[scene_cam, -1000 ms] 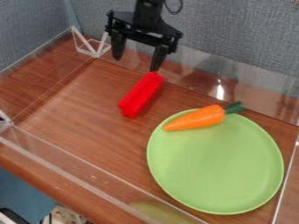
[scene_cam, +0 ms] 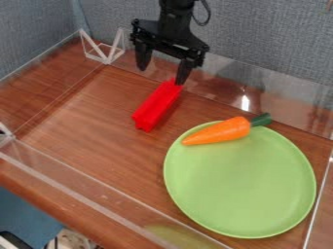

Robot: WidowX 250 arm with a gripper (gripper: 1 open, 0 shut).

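A black gripper [scene_cam: 163, 60] hangs above the back of the wooden tray floor, its two fingers spread open with nothing visible between them. Just below and in front of it lies a red block [scene_cam: 156, 105], long and flat. An orange toy carrot [scene_cam: 216, 133] with a green top rests on the back rim of a large light-green plate [scene_cam: 240, 192] at the right.
Clear low walls border the wooden surface [scene_cam: 81, 132], whose left is free. A white wire-like bracket [scene_cam: 101, 51] stands at the back left, and grey padded walls rise behind.
The gripper has shifted slightly to the right above the red block. The block, carrot and plate look unchanged.
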